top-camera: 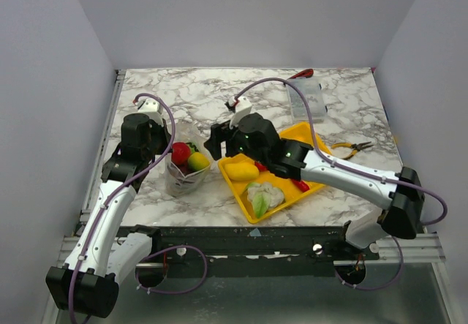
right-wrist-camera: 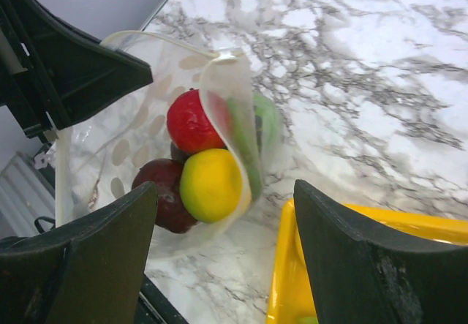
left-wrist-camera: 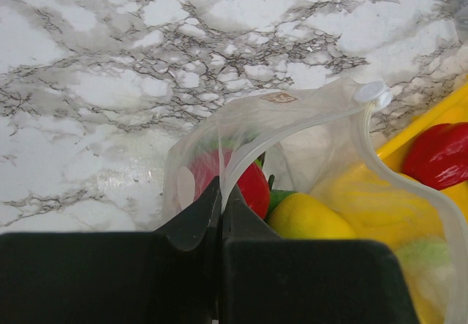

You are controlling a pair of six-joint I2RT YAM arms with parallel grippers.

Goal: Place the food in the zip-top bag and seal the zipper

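Observation:
The clear zip bag (right-wrist-camera: pixel 124 141) stands left of the yellow tray, holding a red pepper (right-wrist-camera: pixel 190 123), a yellow fruit (right-wrist-camera: pixel 210 185), a dark red fruit (right-wrist-camera: pixel 164 196) and something green. My left gripper is shut on the bag's rim, pinching the thin plastic upright. My right gripper (top-camera: pixel 219 141) hangs open right of the bag, empty, by the tray's back-left corner. The yellow tray (top-camera: pixel 243 207) still holds a yellow item (top-camera: pixel 241 170), a leafy cabbage (top-camera: pixel 265 192) and red peppers (top-camera: pixel 300 185).
A clear plastic box (top-camera: pixel 307 101) with a red-handled tool lies at the back right. Pliers (top-camera: pixel 351 148) lie right of the tray. Marble table shows free behind the bag.

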